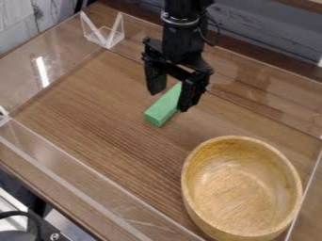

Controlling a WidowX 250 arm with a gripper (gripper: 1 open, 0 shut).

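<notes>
My black gripper [175,79] hangs over the upper middle of the wooden surface, open, with its fingers on either side of the upper part of a green block [161,111]. The block lies at a slant; its top end is partly hidden by the gripper. Whether the fingers touch it I cannot tell.
A large tan oval bowl [239,184] fills the lower right. A small clear wire-like holder [104,33] stands at the top left near the back edge. A dark object [19,226] shows at the bottom left corner. The left and middle surface is otherwise clear.
</notes>
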